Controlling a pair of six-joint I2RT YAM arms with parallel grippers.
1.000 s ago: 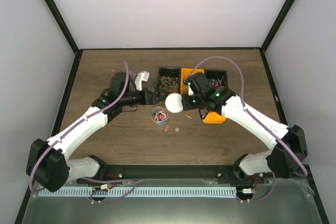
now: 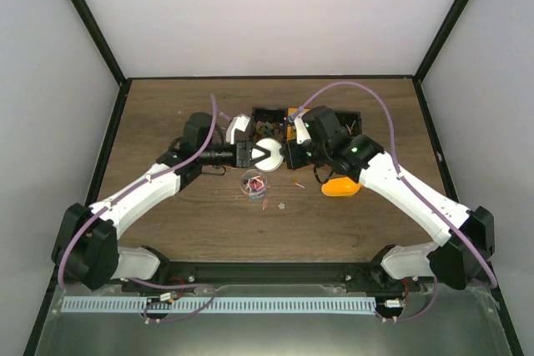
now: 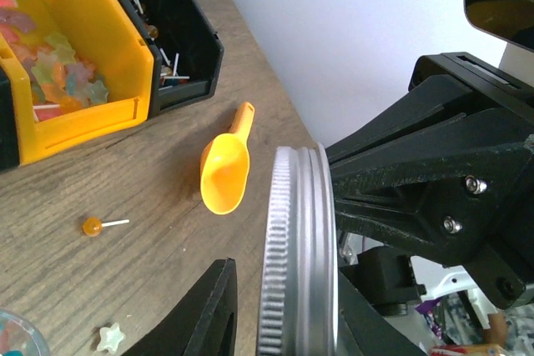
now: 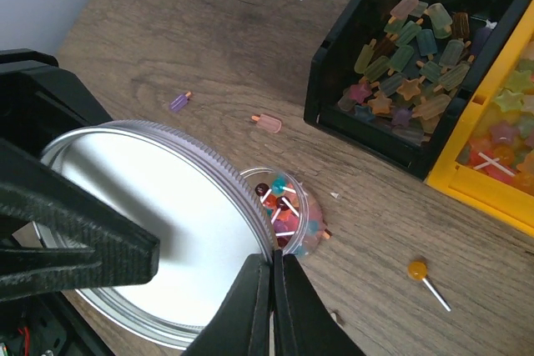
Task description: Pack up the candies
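A round white lid [image 2: 268, 156] hangs between my grippers. My right gripper is shut on its rim; my left gripper [image 2: 257, 154] is part open at the lid's other side, fingers around its edge; whether they touch it I cannot tell. Below, a clear cup [image 4: 279, 206] holds lollipops and candies. Behind are dark bins with popsicle candies [image 4: 417, 81] and lollipops, and a yellow bin [image 3: 83, 122] of star candies.
A yellow scoop [image 3: 224, 168] lies right of the cup. An orange lollipop [image 4: 417, 270], a white star [image 3: 110, 338] and small popsicles [image 4: 267, 122] lie loose on the wooden table. The front and left of the table are largely clear.
My left gripper has moved right to the lid. The lid and my right gripper have shifted slightly up and left in the top view.
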